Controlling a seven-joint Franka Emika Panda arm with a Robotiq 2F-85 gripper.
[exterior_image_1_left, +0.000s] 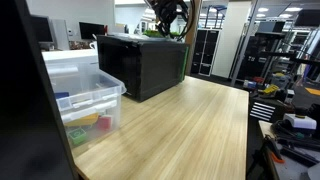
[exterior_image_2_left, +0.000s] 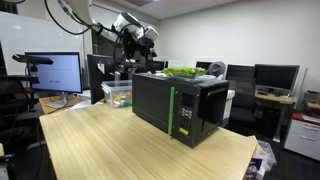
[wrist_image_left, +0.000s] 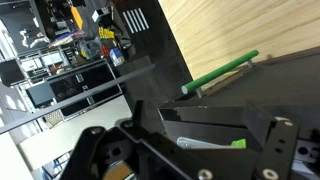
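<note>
A dark microwave (exterior_image_2_left: 165, 105) stands on the wooden table, its long green handle (exterior_image_2_left: 171, 107) upright on the front; in the wrist view the same handle (wrist_image_left: 220, 72) crosses the upper middle. A bright green item (exterior_image_2_left: 187, 72) lies on top of the microwave. Above the microwave hangs my gripper (exterior_image_2_left: 140, 58), at the end of the white arm (exterior_image_2_left: 112, 32). Its black fingers (wrist_image_left: 105, 148) are spread wide in the wrist view, with nothing held between them. The inside of the microwave cannot be seen.
A clear plastic bin (exterior_image_1_left: 90, 103) with colored items stands on the table beside the microwave. Much of the wooden tabletop (exterior_image_1_left: 175, 128) is bare. Desks with monitors (exterior_image_2_left: 57, 74) fill the background. A small package (exterior_image_2_left: 262, 160) sits at the table's right edge.
</note>
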